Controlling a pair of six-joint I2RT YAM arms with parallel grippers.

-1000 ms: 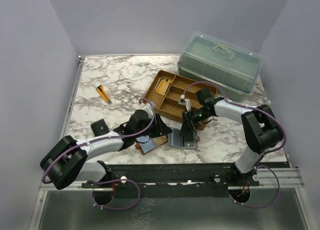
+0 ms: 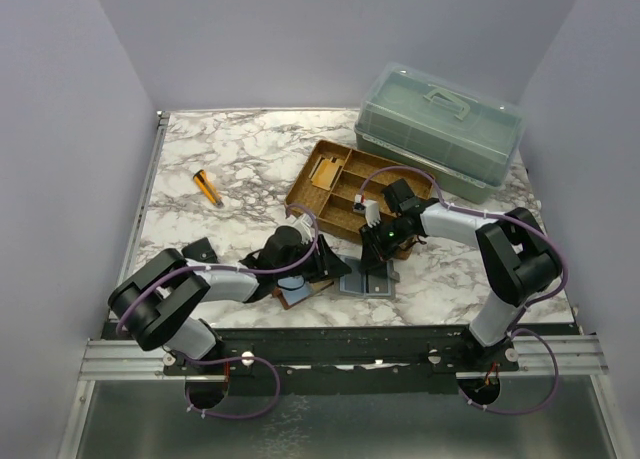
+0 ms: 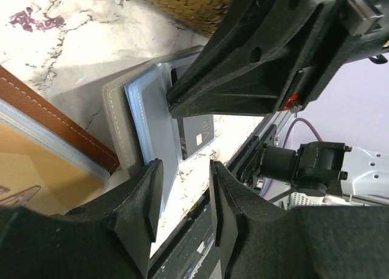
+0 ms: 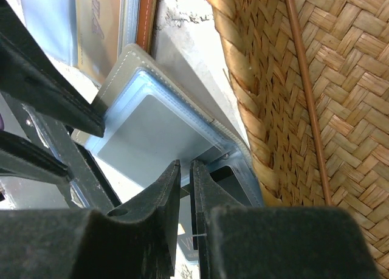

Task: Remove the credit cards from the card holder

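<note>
The grey-and-blue card holder (image 2: 355, 285) lies near the table's front edge, with a dark card marked VIP (image 3: 196, 134) in it. My right gripper is shut on the holder's inner part at that card, seen from above in the right wrist view. My left gripper is at the holder's other side, part open, fingertips at its blue edge. A brown leather holder with tan and blue pieces (image 2: 298, 291) lies left of it.
A woven divided tray (image 2: 320, 169) sits just behind, with a clear lidded box (image 2: 440, 129) at back right. A yellow knife (image 2: 205, 187) and black object (image 2: 197, 251) lie on the left.
My left arm has moved right and forward toward the card holder. The right gripper has shifted slightly down-left onto the holder.
</note>
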